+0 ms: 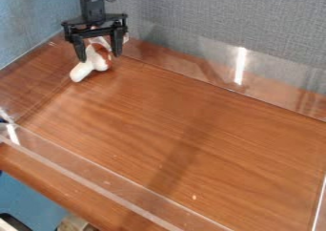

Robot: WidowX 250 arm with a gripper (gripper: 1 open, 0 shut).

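Observation:
My black gripper [97, 48] hangs at the back left corner of the wooden tray, open, with its fingers lowered around the upper part of a white object [84, 70]. That object lies on the wood, a pale elongated shape with a rounded end and some red on its right side. Whether the fingers touch it, I cannot tell.
The wooden floor [192, 149] is bare across the middle and right. Clear walls [140, 196] edge it, with a grey padded wall [242, 25] behind and a blue one at the left.

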